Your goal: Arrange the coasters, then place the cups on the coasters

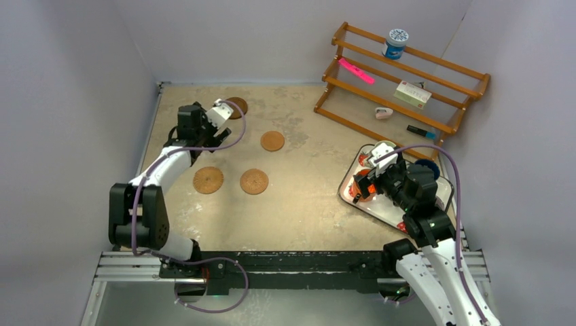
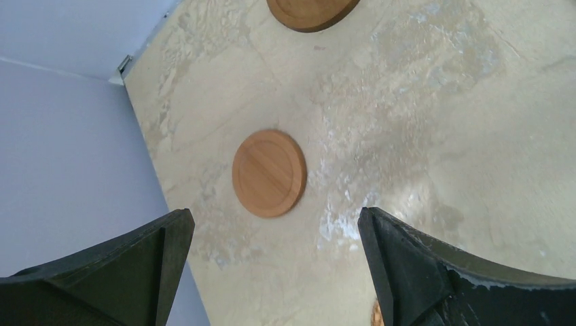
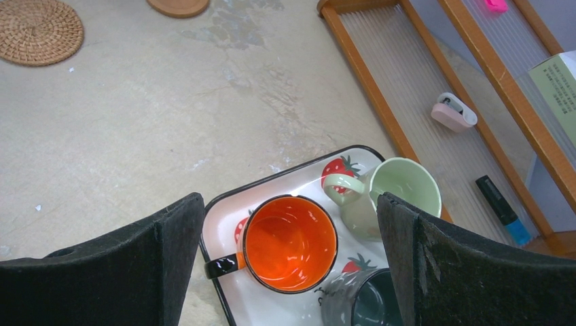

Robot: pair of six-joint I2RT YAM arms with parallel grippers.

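Note:
An orange cup [image 3: 291, 244] with a black-tipped handle sits in the strawberry tray [image 3: 265, 189], below and between the fingers of my right gripper, which is open and empty. Beside it are a pale green cup [image 3: 401, 183] and a dark glass cup [image 3: 367, 299]. Over the left side of the table, my left gripper [image 1: 221, 139] hangs open with nothing in it. In the left wrist view a wooden coaster [image 2: 270, 173] lies beneath it, with a darker coaster [image 2: 312, 10] beyond. Woven coasters [image 1: 208, 180] and another wooden coaster [image 1: 272, 140] lie on the table.
At the back right stands a wooden rack [image 1: 401, 88] holding a blue-labelled jar [image 1: 394, 43], a pink item [image 1: 356, 71], a box [image 1: 412, 94] and a marker [image 1: 420, 132]. The table's middle is clear. A wall [image 2: 61, 170] stands close on the left.

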